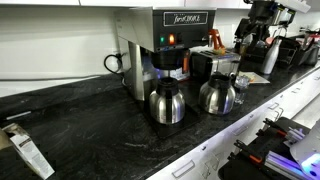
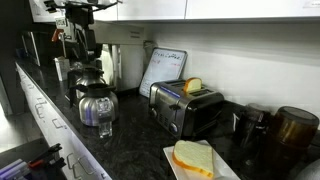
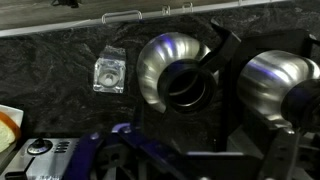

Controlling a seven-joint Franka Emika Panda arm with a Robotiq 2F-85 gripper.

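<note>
High over the counter, my gripper hangs above the steel carafes, apart from everything below. In the wrist view its fingers stand spread, with nothing held between them. One steel carafe with a black lid and handle stands free on the dark counter. Another carafe sits in the coffee maker. Beside the free carafe is a clear glass, empty as far as I can see. In exterior view 2 the toaster has a bread slice in a slot.
Sandwich bread lies on a white plate near the toaster. Dark canisters stand at the right. A bag lies at the counter's far left, with bare counter between it and the coffee maker.
</note>
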